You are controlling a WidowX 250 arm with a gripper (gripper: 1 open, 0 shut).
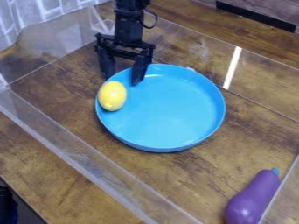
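Observation:
My black gripper [124, 54] hangs at the top centre, open, its fingers over the back-left rim of a blue plate [170, 109]. A yellow egg-shaped object [112, 95] lies on the left side of the plate, in front of the fingers. A purple eggplant [253, 196] lies on the wooden table at the lower right, apart from the plate. Whether the fingertips touch the plate is hard to tell.
Clear plastic walls edge the wooden table [59, 114] at the left and right. The table is bare left of the plate and between the plate and the eggplant.

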